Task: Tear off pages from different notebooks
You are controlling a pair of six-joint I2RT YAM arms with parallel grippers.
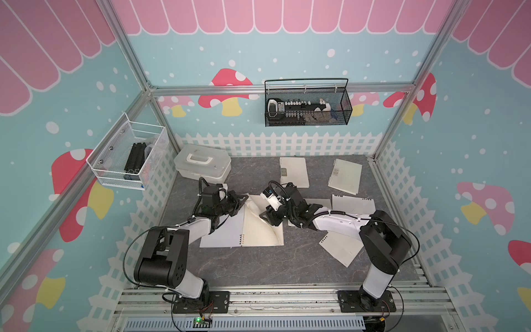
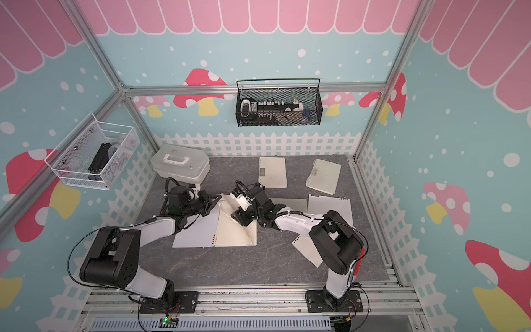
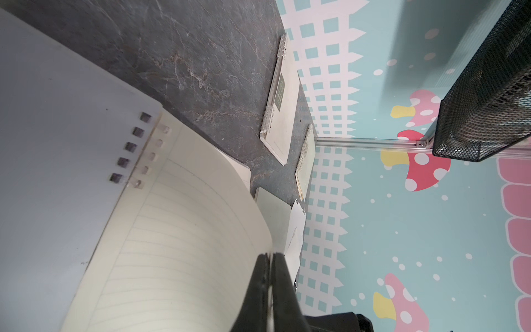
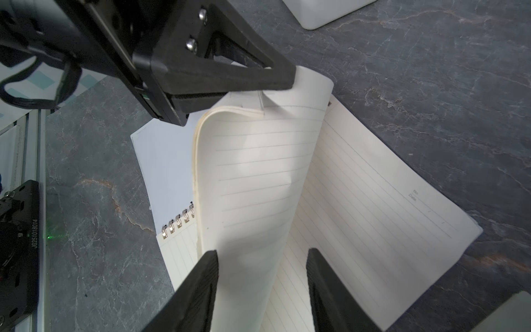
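Note:
An open spiral notebook with a cream lined side (image 1: 257,238) and a grey cover side (image 1: 221,235) lies left of centre. Its lined page (image 4: 251,182) is lifted and curled over. At the far edge my left gripper is shut, with the page's edge pinched between its fingertips. The right wrist view shows the left gripper's fingers (image 4: 237,77) from outside, pressed against the curl. My right gripper stands open; one fingertip is near the curl's left edge, the other over the lined sheet below. Whether either touches paper is unclear.
Behind lie two closed notebooks (image 1: 294,172). To the right are a loose sheet (image 1: 340,249) with a ragged punched edge, and another sheet (image 1: 354,204). A lidded plastic box (image 1: 203,163) stands back left. The front middle table (image 1: 276,265) is bare.

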